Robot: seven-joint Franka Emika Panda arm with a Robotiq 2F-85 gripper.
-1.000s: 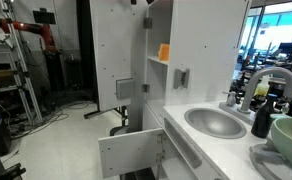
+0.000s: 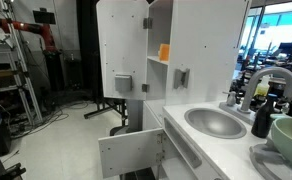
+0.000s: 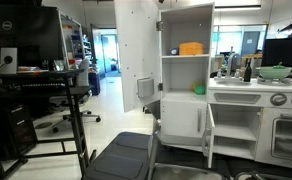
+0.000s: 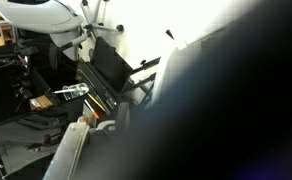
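A tall white cupboard door (image 2: 123, 40) stands open, with a grey square handle (image 2: 124, 82) low on its face. Inside the tall cupboard (image 3: 186, 70) an orange box (image 3: 191, 48) lies on an upper shelf, and a small green object (image 3: 200, 90) lies lower. Neither exterior view shows the gripper clearly. A large dark blurred shape (image 4: 211, 115) fills much of the wrist view; whether it is part of my gripper and how the fingers stand is unclear.
A lower cabinet door (image 2: 128, 154) sticks out open near the floor. To the right are a round sink (image 2: 215, 122), a tap (image 2: 269, 82), a dark bottle (image 2: 263, 118) and a green bowl (image 2: 290, 140). Pale floor (image 2: 61, 150) lies at the left, with cables strewn on it.
The tall door has swung on its hinge; its handle now appears slightly higher in exterior view 1. The lower door and the counter items have not moved.
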